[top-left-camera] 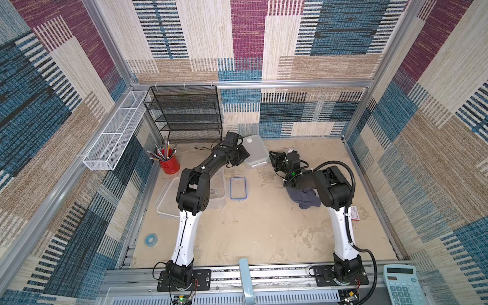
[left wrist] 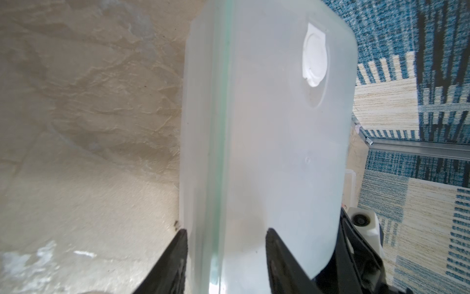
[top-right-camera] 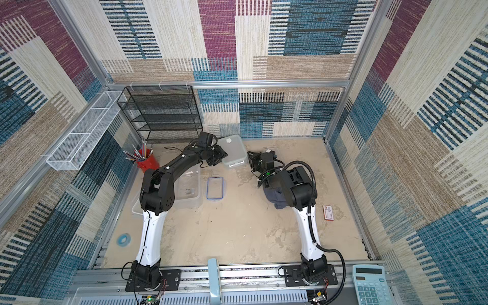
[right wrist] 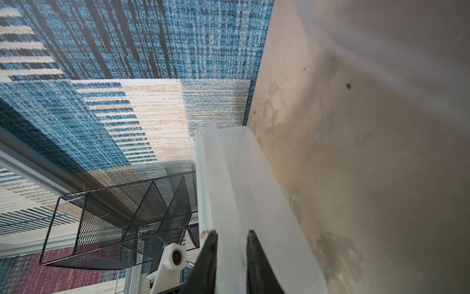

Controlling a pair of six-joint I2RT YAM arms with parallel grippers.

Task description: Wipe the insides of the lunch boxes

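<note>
A translucent lidded lunch box (top-left-camera: 255, 147) sits at the back middle of the table, its lid with a white tab facing up in the left wrist view (left wrist: 279, 132). My left gripper is part open at the box's near end, a finger either side of the lid's edge. My right gripper is shut on the box's edge on the other side. A dark grey cloth (top-left-camera: 305, 198) lies partly under my right arm. A small blue-rimmed container (top-left-camera: 238, 188) stands in front of the box, and clear containers (top-right-camera: 188, 195) lie under my left arm.
A red pen cup (top-left-camera: 170, 163) and a black mesh rack (top-left-camera: 183, 111) stand at the back left. A blue tape roll (top-left-camera: 150, 239) lies front left and a red-and-white packet (top-right-camera: 328, 212) at the right. The front middle is clear.
</note>
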